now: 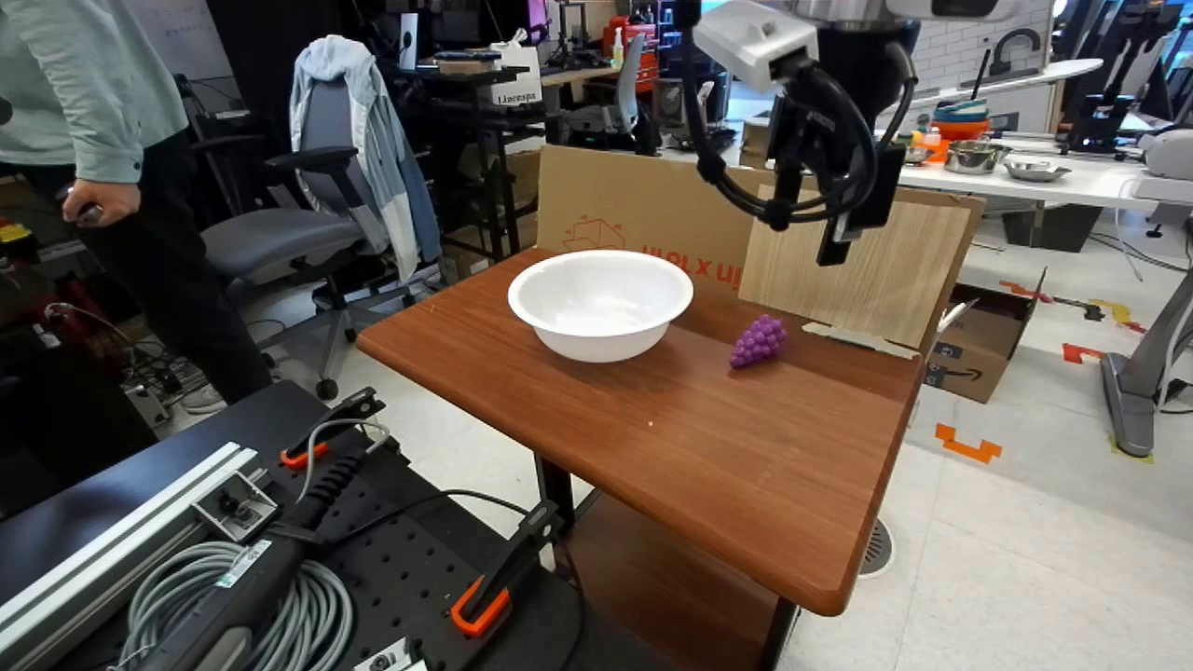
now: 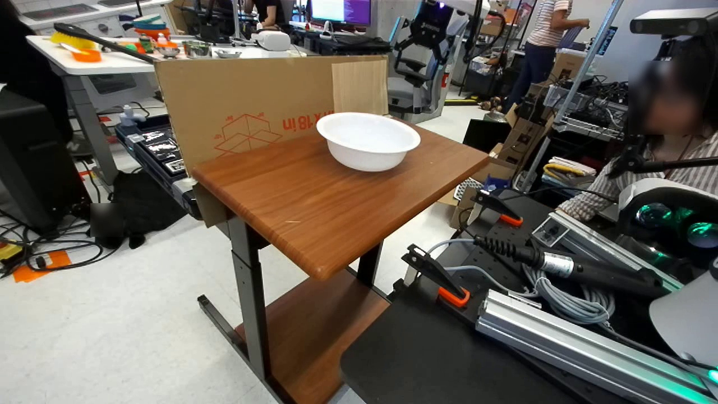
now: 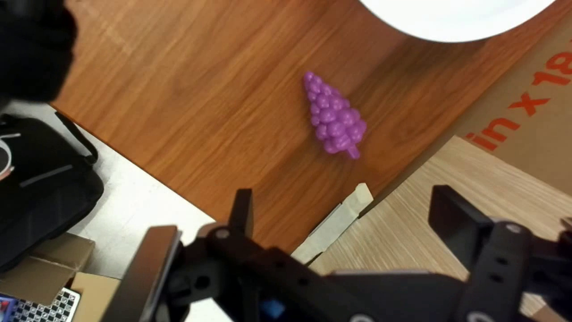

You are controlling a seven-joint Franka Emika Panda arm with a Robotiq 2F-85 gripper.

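Observation:
A purple toy bunch of grapes (image 1: 758, 341) lies on the brown table (image 1: 716, 447), to the right of a white bowl (image 1: 600, 304) in exterior view 1. The bowl looks empty. High above the table's back right hangs my gripper (image 1: 810, 229), well clear of the grapes. From the wrist, the grapes (image 3: 335, 118) show ahead of the widely parted fingers (image 3: 242, 210), and nothing sits between them. Part of the bowl (image 3: 456, 19) enters at the upper right there. Exterior view 2 shows the bowl (image 2: 368, 142) but not the grapes.
A cardboard sheet (image 2: 249, 108) stands along the table's back edge, with a pale wooden panel (image 1: 856, 263) against it. Tape (image 1: 858, 340) lies at the panel's foot. The front of the table is bare. Clamps (image 1: 509, 576) and cables occupy the black bench nearby.

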